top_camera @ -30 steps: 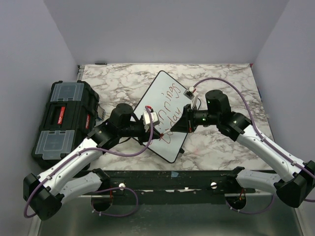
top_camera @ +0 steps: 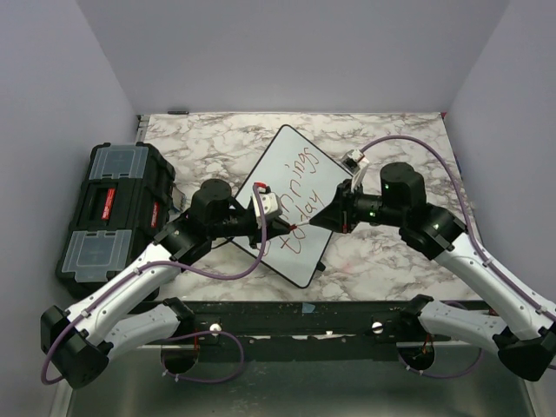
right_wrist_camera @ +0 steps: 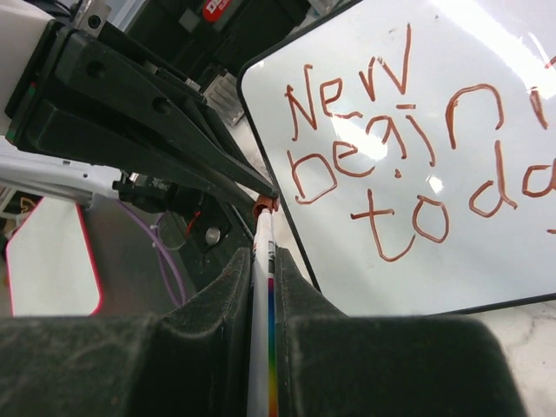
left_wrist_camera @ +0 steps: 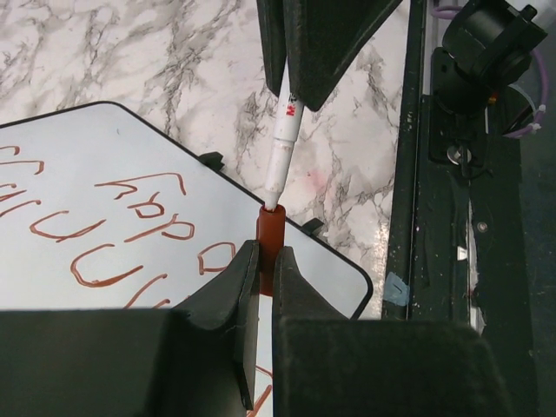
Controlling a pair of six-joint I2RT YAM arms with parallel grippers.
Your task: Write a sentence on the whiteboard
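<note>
The whiteboard (top_camera: 297, 165) lies tilted on the table with reddish-brown handwriting on it, "New" and most of "today" among the words in the right wrist view. My left gripper is shut on a reddish-brown marker cap (left_wrist_camera: 271, 228). Opposite it, my right gripper grips the white marker (right_wrist_camera: 262, 291). The marker's narrow pale neck shows outside the cap, its tip at the cap's mouth; whether the tip is still inside I cannot tell. Both grippers meet above the lower part of the board.
A black toolbox (top_camera: 111, 217) stands at the left. Marble-patterned table (top_camera: 391, 269) is bare to the right of the board, and a dark rail (top_camera: 261, 314) runs along its front edge.
Over the last second my right gripper has moved up and to the right, along with the left one, and the white marker still shows between them. The rest of the left arm has hardly moved.
</note>
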